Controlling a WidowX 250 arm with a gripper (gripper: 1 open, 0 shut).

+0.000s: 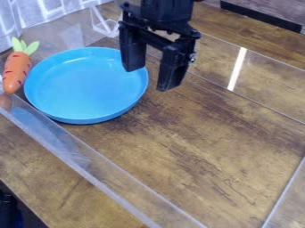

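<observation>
My black gripper (152, 59) hangs at the top centre of the camera view, over the back right part of a blue plate (84, 85). Its two fingers stand apart, with nothing visible between them. A toy carrot (17, 66) with a green top lies to the left of the plate.
The wooden table (209, 156) is bare to the right and front. Clear panels or rails run along the left front and behind the carrot. A dark wooden edge shows at the top right.
</observation>
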